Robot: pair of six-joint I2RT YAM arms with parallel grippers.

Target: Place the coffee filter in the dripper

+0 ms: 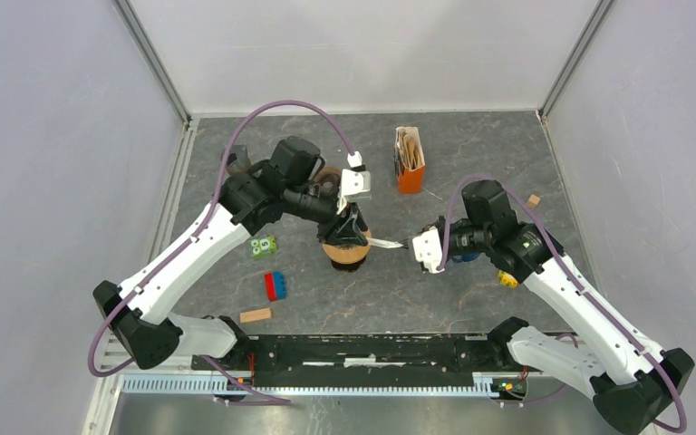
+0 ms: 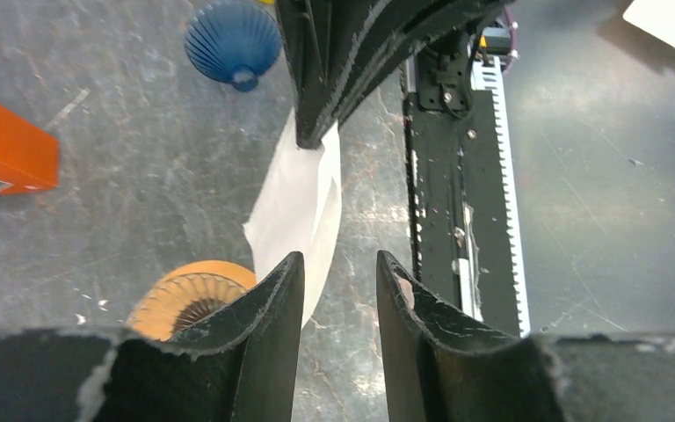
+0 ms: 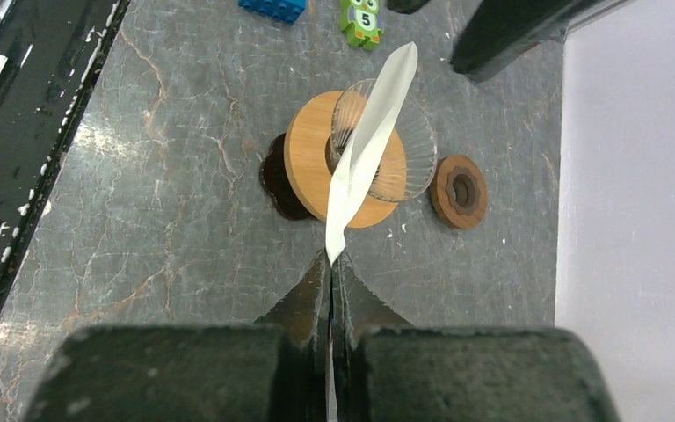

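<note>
My right gripper is shut on the white coffee filter (image 3: 372,145), pinching one end so that the folded paper sticks out beyond its fingertips. The dripper, a clear ribbed cone with a wooden collar (image 3: 308,163), stands on a dark base; in the right wrist view the filter crosses in front of it. In the left wrist view, my left gripper is open, its fingers apart. The filter's free end passes behind one left finger (image 2: 272,330); contact cannot be told. From the top, the left gripper (image 1: 360,234) covers part of the dripper (image 1: 344,255).
An orange box of papers (image 1: 410,163) stands behind the grippers. A blue ribbed cup (image 2: 233,40) lies near the right gripper. Toy blocks (image 1: 275,285), a green toy (image 1: 264,246) and a yellow toy (image 1: 507,279) are scattered around. The front middle of the table is clear.
</note>
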